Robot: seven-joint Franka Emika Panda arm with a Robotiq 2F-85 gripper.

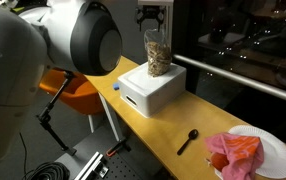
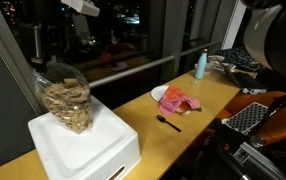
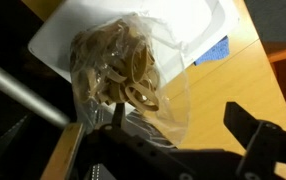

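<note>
A clear plastic bag (image 1: 158, 56) of brown, strip-like pieces stands upright on a white box (image 1: 151, 88). In exterior view 2 the same bag (image 2: 67, 103) rests on the box's lid, its upper part loose and crumpled. My gripper (image 1: 151, 17) is above the bag, open and apart from it. From the wrist view, the dark fingers (image 3: 251, 130) are spread wide. The bag's clear upper film (image 3: 168, 105) reaches into the space seen between them, below my gripper.
A white plate (image 1: 273, 157) and a red-and-pink cloth (image 1: 240, 153) lie on the wooden table. A dark spoon (image 1: 188, 141) lies closer to the box. A blue bottle (image 2: 201, 66) stands farther along. Window rails run behind the table.
</note>
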